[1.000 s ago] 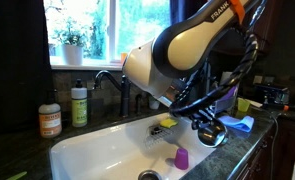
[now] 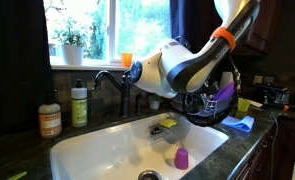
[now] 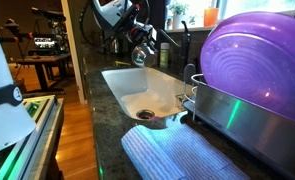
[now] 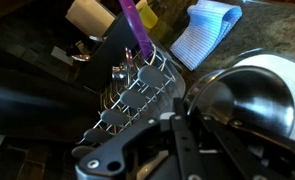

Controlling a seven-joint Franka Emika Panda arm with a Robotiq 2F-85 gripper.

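In the wrist view, a shiny metal bowl-like vessel [image 4: 255,95] fills the right side, and my gripper is shut on its near rim. The fingertips are dark and partly hidden against the metal. In the second exterior view the gripper [image 3: 139,44] hangs over the far side of the sink, with the metal vessel [image 3: 140,57] at its end. From the first exterior view, the white sink [image 2: 97,155] lies below the arm, and the vessel is hard to tell from the dark gripper.
A wire dish rack [image 4: 137,95] stands beside a blue-striped cloth [image 4: 205,32]. Inside the sink are a purple cup [image 2: 181,158] and a yellow sponge [image 2: 169,122]. Two soap bottles [image 2: 79,104] and the black faucet [image 2: 124,95] line the back edge.
The arm has drawn back and up from the camera, carrying the metal vessel from above the sink's right edge toward the dish rack side. The cup and bottles have stayed put.
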